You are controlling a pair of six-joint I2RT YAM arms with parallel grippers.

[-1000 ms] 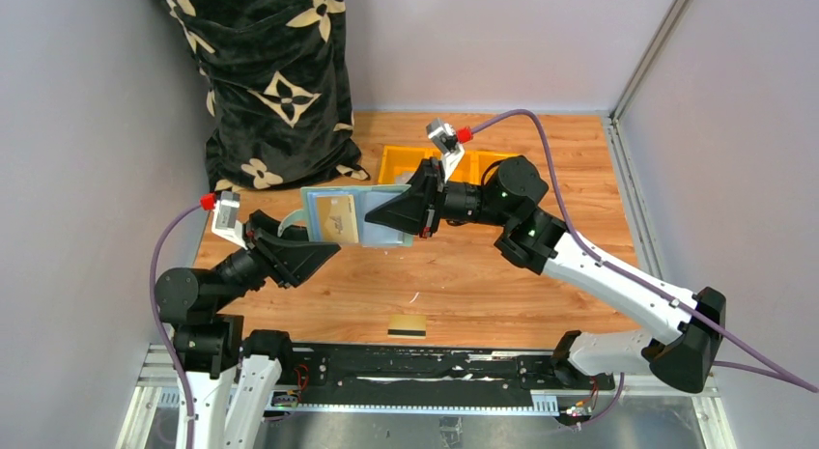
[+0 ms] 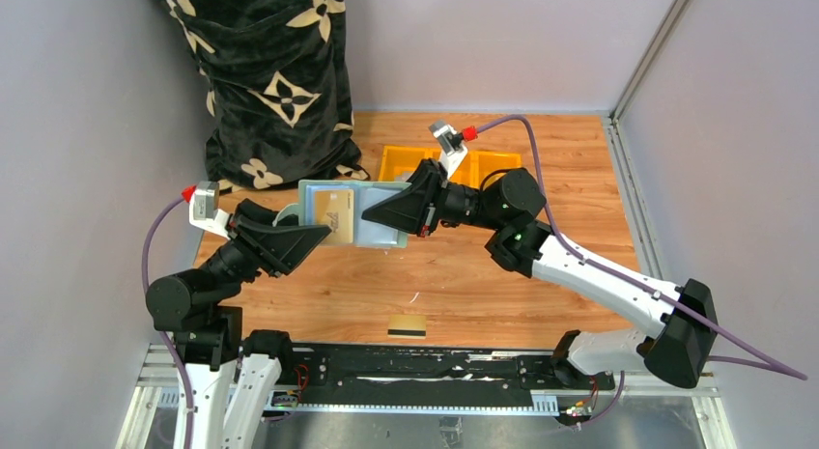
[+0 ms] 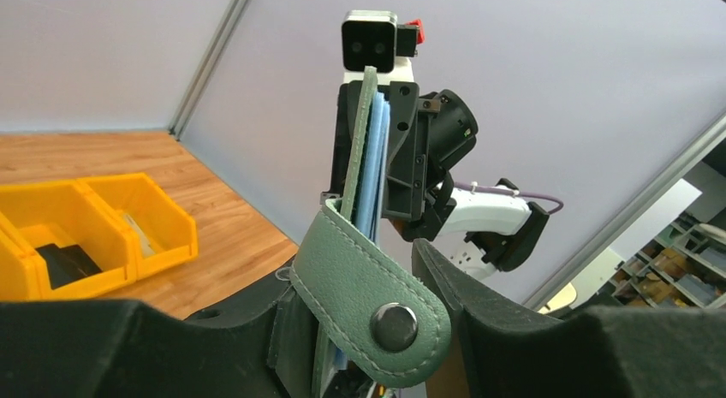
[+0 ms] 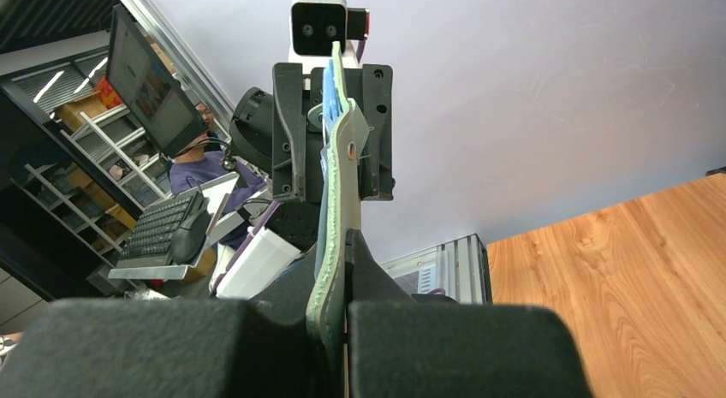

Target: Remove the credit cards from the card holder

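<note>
A pale green card holder (image 2: 401,240) hangs spread in the air between my arms, its clear bluish sleeves facing up. In its left sleeve shows a gold card (image 2: 337,209). My right gripper (image 2: 375,217) is shut on the holder's right half. At the left end my left gripper (image 2: 324,235) has its fingers apart; in the left wrist view the holder's strap (image 3: 360,295), with a metal snap, passes between them. Whether those fingers touch the card cannot be told. Another gold card (image 2: 407,325) lies flat on the table.
Yellow bins (image 2: 398,159) stand at the table's back, one holding a dark item. A dark patterned cloth (image 2: 275,82) rises at the back left. The wooden table (image 2: 464,294) is mostly bare beneath the arms.
My left gripper has moved slightly up and back, its fingertips now across the left end of the holder. The holder has become more level; the right arm has barely shifted.
</note>
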